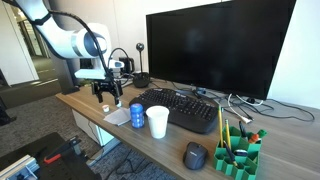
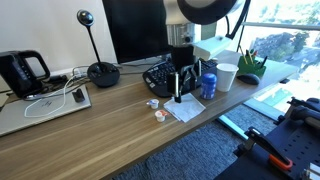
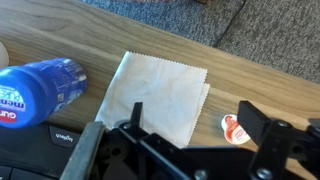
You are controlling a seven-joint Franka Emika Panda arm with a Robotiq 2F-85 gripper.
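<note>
My gripper stands open, its two fingers wide apart with nothing between them. In the wrist view a white folded cloth or paper towel (image 3: 158, 90) lies flat on the wooden desk, under and beside the left finger. To the right is a small white round piece with red marks (image 3: 234, 131), partly covered by the right finger. Exterior view 2 has two small white pieces, one nearer (image 2: 160, 115) and one farther (image 2: 153, 103), left of the cloth (image 2: 186, 108). The gripper (image 2: 186, 90) is above the cloth's left side there.
A blue can (image 1: 137, 116) and a white cup (image 1: 157, 122) stand close by the cloth. Behind them are a black keyboard (image 1: 178, 109) and a monitor (image 1: 215, 50). A mouse (image 1: 195, 156) and a green pen holder (image 1: 238, 152) occupy the other end. Bare desk (image 2: 80, 140) extends left.
</note>
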